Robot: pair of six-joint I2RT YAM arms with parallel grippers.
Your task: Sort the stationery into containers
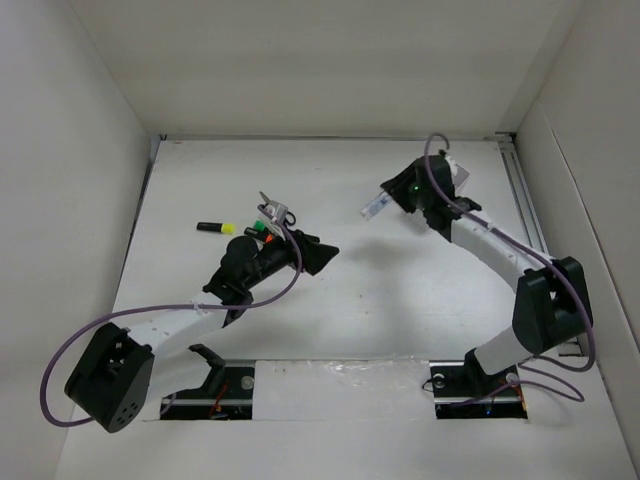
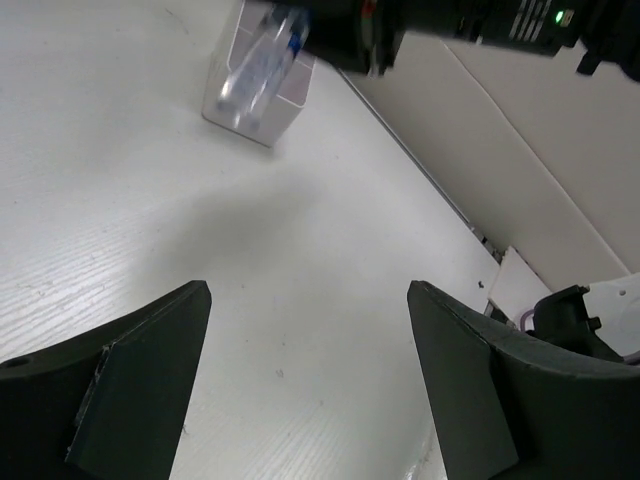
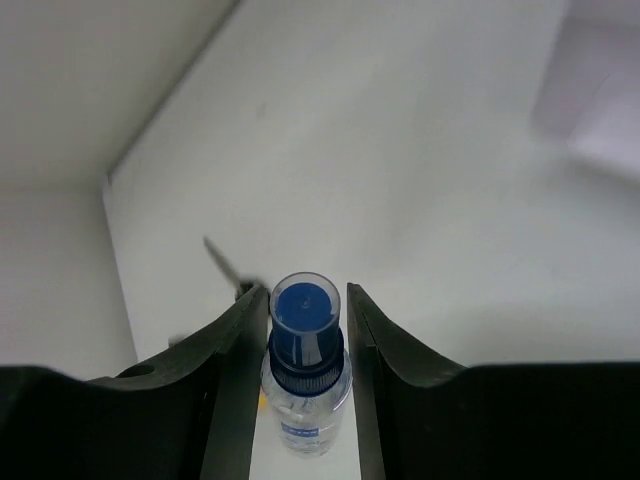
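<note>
My right gripper (image 1: 395, 188) is shut on a clear bottle (image 1: 375, 205) with a blue cap, held near the pale compartment box at the back right; in the right wrist view the bottle (image 3: 305, 400) sits between the fingertips. My left gripper (image 1: 320, 250) stands open and empty near the middle, its two fingers framing bare table in the left wrist view. Left of it lie a black and yellow marker (image 1: 215, 227), a green item (image 1: 259, 226) and other small pieces, partly behind the left arm.
The right arm covers much of the box in the top view. Walls close off the back and both sides. The front middle of the white table (image 1: 340, 320) is clear.
</note>
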